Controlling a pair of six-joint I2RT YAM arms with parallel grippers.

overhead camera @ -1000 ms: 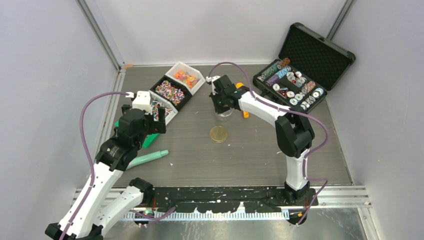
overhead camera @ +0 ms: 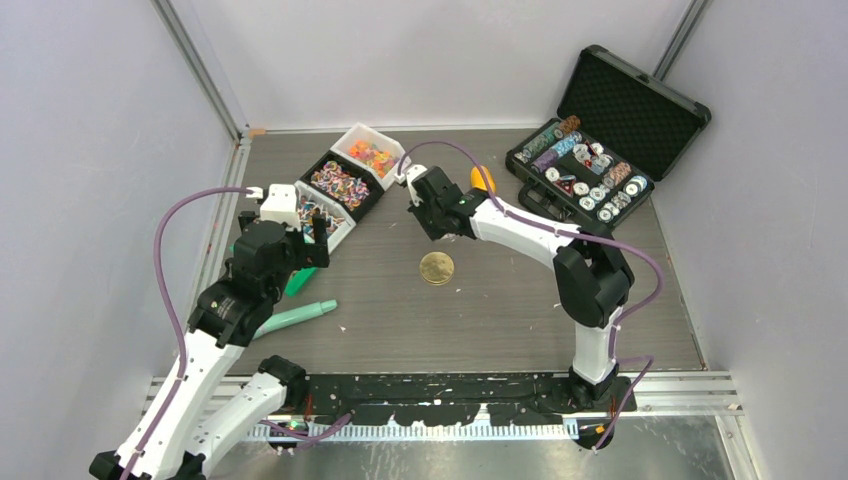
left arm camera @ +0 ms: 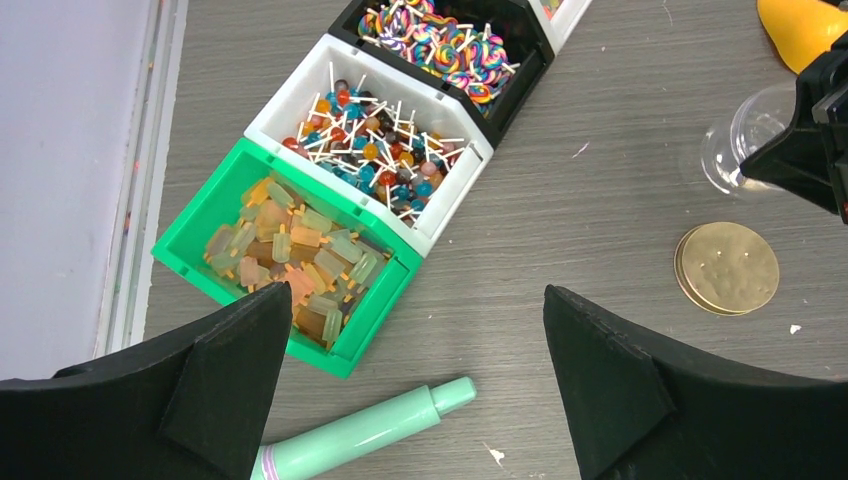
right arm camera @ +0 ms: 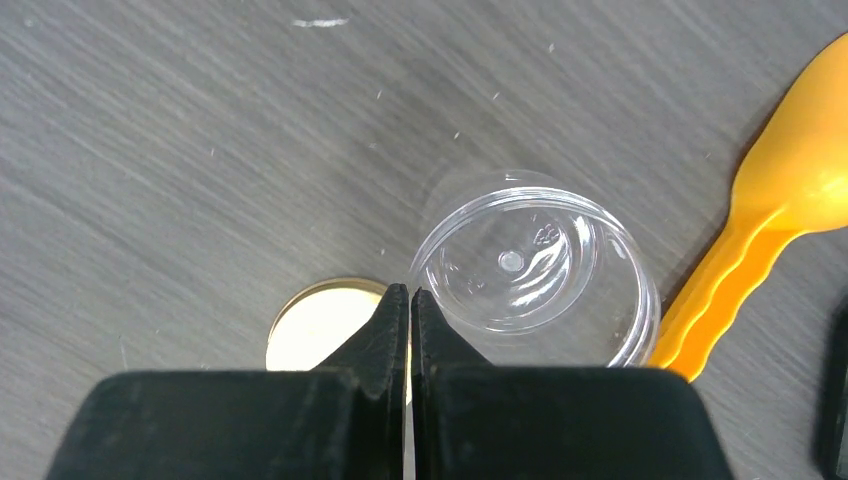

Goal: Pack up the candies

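Note:
A clear round jar [right arm camera: 530, 270] has its rim at the tips of my right gripper, whose fingers are shut on it; the jar looks empty. Just below the jar in the left wrist view lies a gold lid [left arm camera: 728, 267]. My left gripper hangs open with empty space between its fingers, above the green bin [left arm camera: 350, 345] of popsicle-shaped candies and the pale green tube [left arm camera: 365, 430]. Ball lollipops fill a white bin [left arm camera: 455, 205]; swirl lollipops lie in the black bin [left arm camera: 525, 75]. Orange candies are in the far white bin [overhead camera: 391, 176].
A yellow-orange scoop [right arm camera: 735, 245] lies on the table right of the jar. An open black case [overhead camera: 640, 190] of chips and cards stands at the back right. Bare table [overhead camera: 480, 330] extends across the front middle and right.
The right gripper has shifted slightly left since one second ago. My left arm has barely moved.

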